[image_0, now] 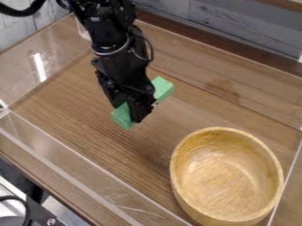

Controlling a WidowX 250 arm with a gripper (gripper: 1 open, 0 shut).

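Note:
The black gripper (129, 102) hangs over the wooden table and is shut on a green block (124, 118), whose lower end shows beneath its fingers. A second green piece (162, 86) shows just behind the gripper on the right; whether it is part of the same object is hidden by the gripper.
A large yellow bowl (225, 177) stands at the front right. The table (71, 115) is clear to the left and at the back right, with transparent low walls along its left and front edges and a grey panel behind.

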